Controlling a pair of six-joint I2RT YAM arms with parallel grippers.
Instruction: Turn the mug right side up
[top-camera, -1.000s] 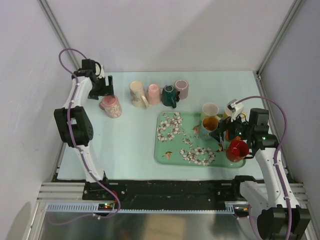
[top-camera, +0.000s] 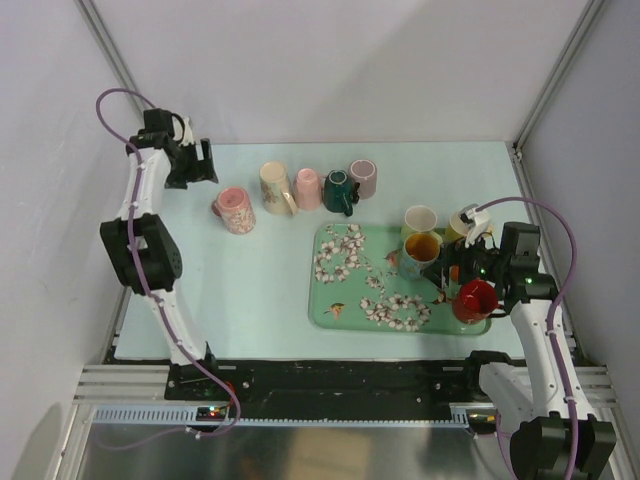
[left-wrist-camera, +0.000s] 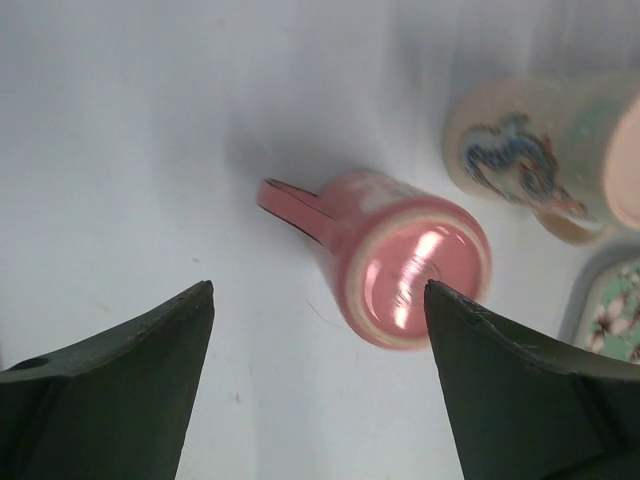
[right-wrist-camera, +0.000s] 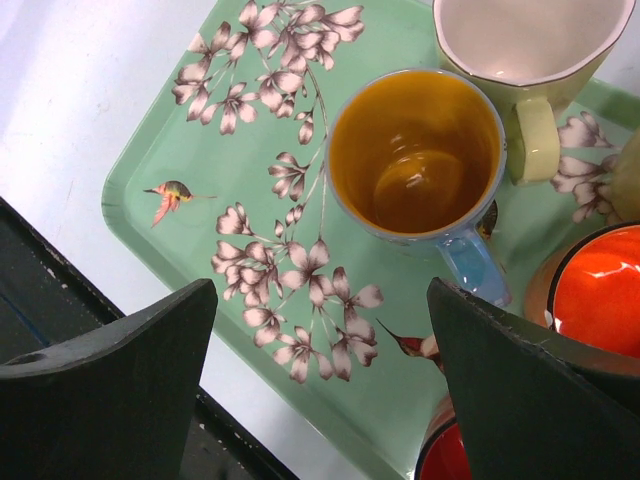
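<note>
A pink patterned mug rests on the white table at the left, its round pink base facing up toward the camera in the left wrist view, handle pointing up-left. My left gripper stands open above and to the upper left of it, empty. My right gripper is open over the right part of the green tray, above a blue mug with an orange inside; nothing shows between its fingers.
The green tray holds several mugs at its right. A row of cream, pink, dark green and mauve mugs stands at the back. The table's left front is clear.
My left gripper has moved left, away from over the pink patterned mug. That mug shifted slightly right compared with a second ago. The right arm is nearly still.
</note>
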